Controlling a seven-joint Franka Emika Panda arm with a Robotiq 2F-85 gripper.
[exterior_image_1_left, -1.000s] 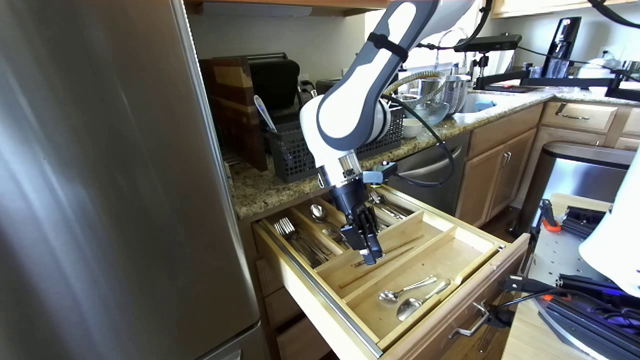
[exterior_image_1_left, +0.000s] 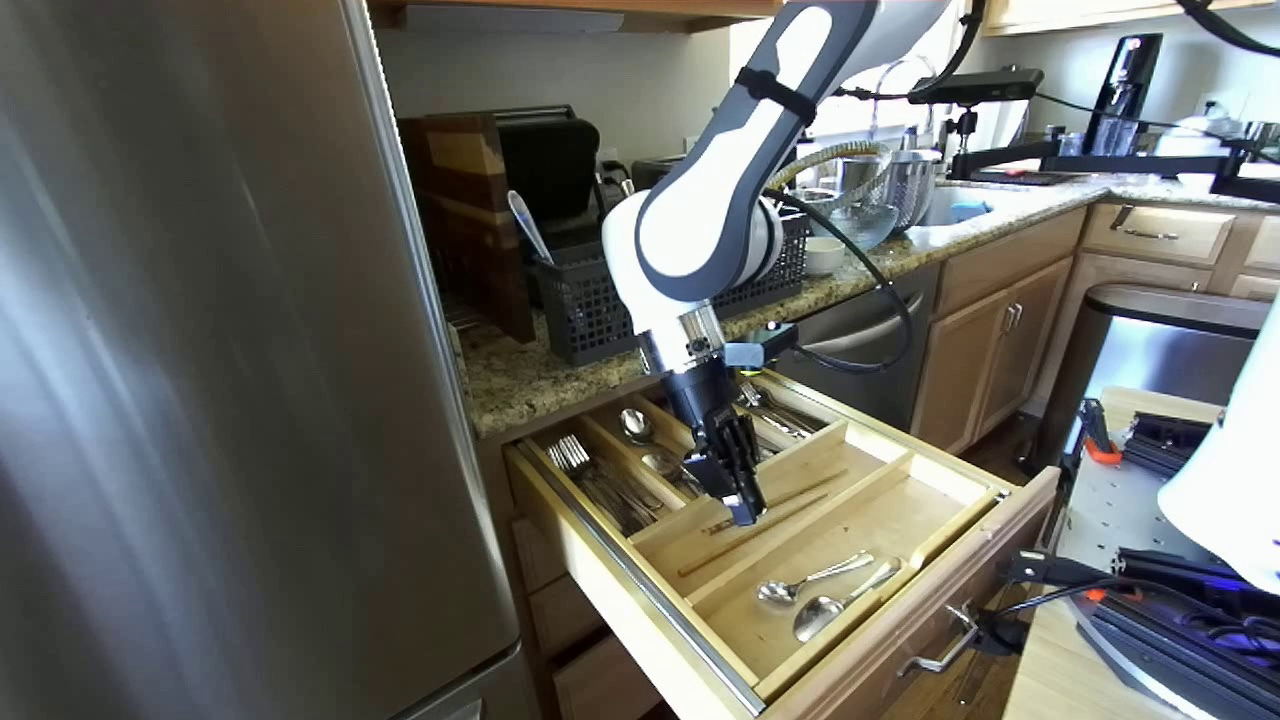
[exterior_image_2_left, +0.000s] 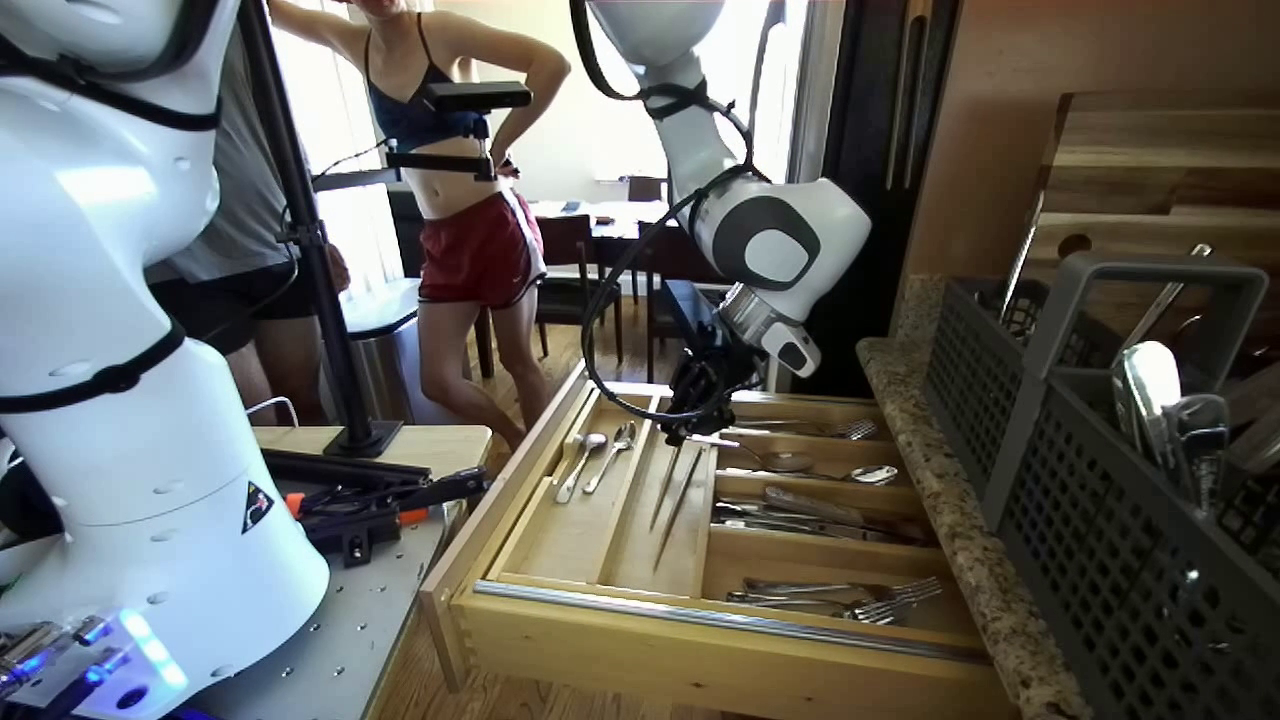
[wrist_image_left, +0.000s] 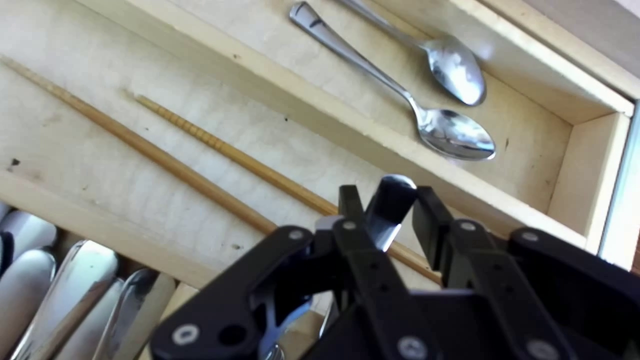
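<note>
My gripper is shut on a shiny silver utensil (wrist_image_left: 384, 228), whose rounded handle end pokes up between the fingers in the wrist view. The rest of the utensil is mostly hidden behind the gripper in the wrist view, but it is a spoon. In exterior view 1 the gripper (exterior_image_1_left: 741, 510) hangs low over the open drawer, above the chopstick compartment. Two wooden chopsticks (wrist_image_left: 162, 157) lie in that compartment. Two spoons, a nearer one (wrist_image_left: 456, 135) and a farther one (wrist_image_left: 459, 69), lie in the adjoining front compartment.
Wooden dividers (wrist_image_left: 252, 66) split the drawer. Forks (exterior_image_2_left: 888, 600), knives (exterior_image_2_left: 816, 516) and more spoons (exterior_image_2_left: 873, 475) fill compartments towards the counter. A dark dish rack (exterior_image_1_left: 588, 312) stands on the counter. The front compartment has bare room beside its spoons.
The gripper sits very slightly higher than a second ago in exterior view 1. Drawer and cutlery show no clear movement.
</note>
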